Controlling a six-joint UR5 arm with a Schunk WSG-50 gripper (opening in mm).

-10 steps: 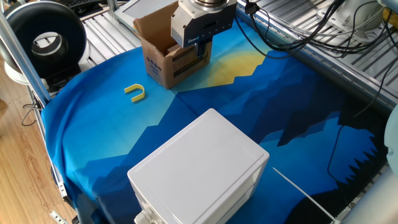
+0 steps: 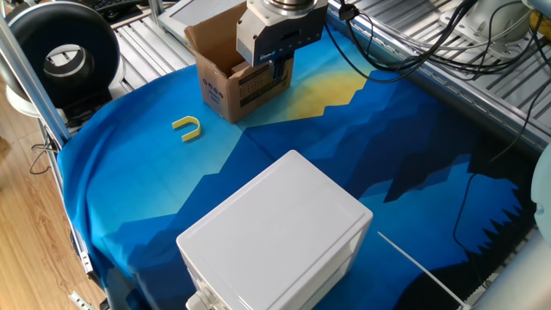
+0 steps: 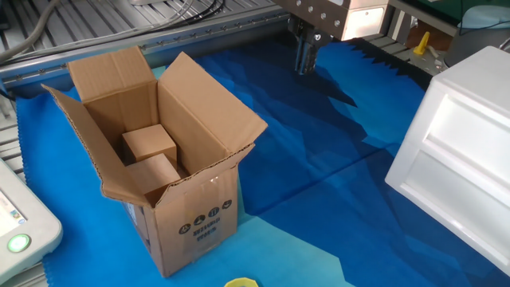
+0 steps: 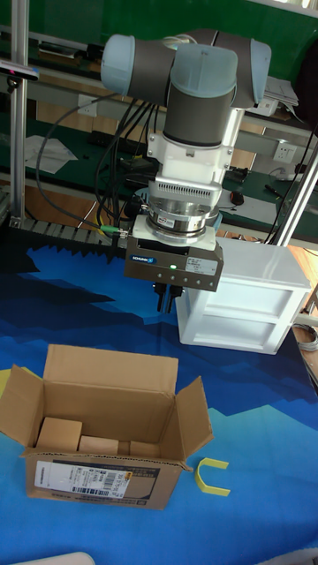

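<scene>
The main things are the arm's gripper and the objects on the blue cloth. My gripper point(image 4: 167, 309) hangs in the air between the open cardboard box point(image 4: 89, 476) and the white drawer unit point(image 4: 240, 301). Its two dark fingers point down close together, shut, with nothing visible between them. In exterior view 2 the box point(image 3: 195, 227) has its flaps spread, and light brown blocks point(image 3: 149, 143) lie inside. A yellow U-shaped piece point(image 2: 188, 129) rests flat on the cloth beside the box. The gripper point(image 2: 277, 77) covers part of the box in exterior view 1.
The drawer unit's white top point(image 2: 275, 211) fills the near middle in exterior view 1. A thin pale rod point(image 2: 422, 269) is to its right. Cables point(image 2: 405, 60) run along the metal rail. Cloth between box and drawers is clear.
</scene>
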